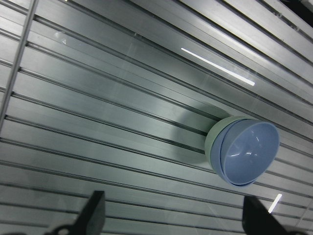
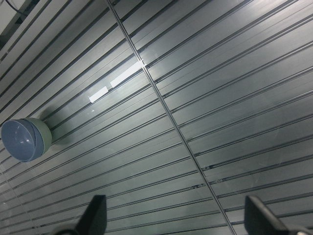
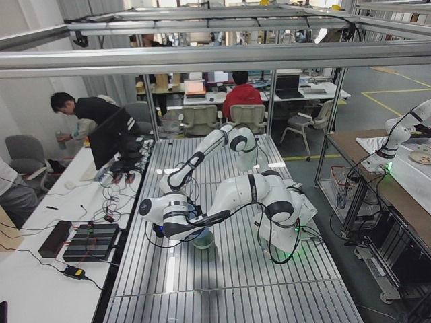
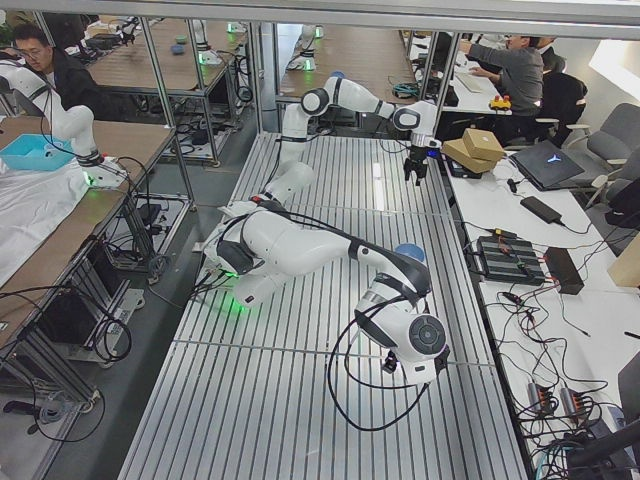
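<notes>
A stack of nested bowls, blue inside green (image 1: 247, 152), lies on the slatted metal table (image 1: 98, 122). The left wrist view has it right of centre, the right wrist view at the far left (image 2: 19, 139); in the camera right view it is mostly behind the near arm (image 4: 410, 252). My left gripper is above the table with its fingers apart and nothing between them. My right gripper also stands open and empty over bare slats, the bowls off to its left.
A white side table (image 3: 40, 289) with electronics, cables and a monitor runs along one side. A wooden bench (image 3: 411, 195) with another arm stands on the other. Most of the slatted surface around the bowls is bare.
</notes>
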